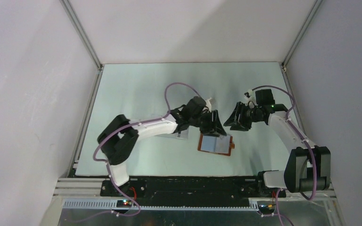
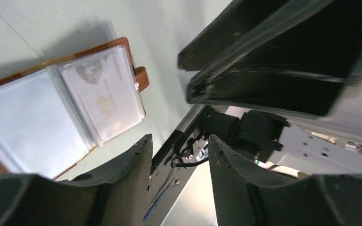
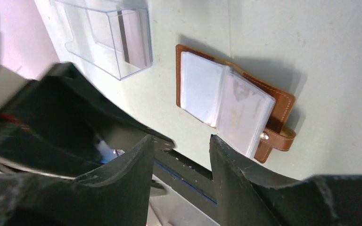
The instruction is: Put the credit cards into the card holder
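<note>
The brown leather card holder lies open on the table, with clear sleeves on both halves; a pale card shows in the sleeve beside the strap. My left gripper hangs over the holder, open, with nothing between its fingers in its wrist view. My right gripper is just right of and above the holder, its fingers apart and empty. A clear plastic box with something thin and pale inside lies left of the holder, partly under the left arm in the top view.
The two grippers are close together, and the left one fills much of the right wrist view's left side. The white table is clear behind and to the right; its front edge borders a dark rail.
</note>
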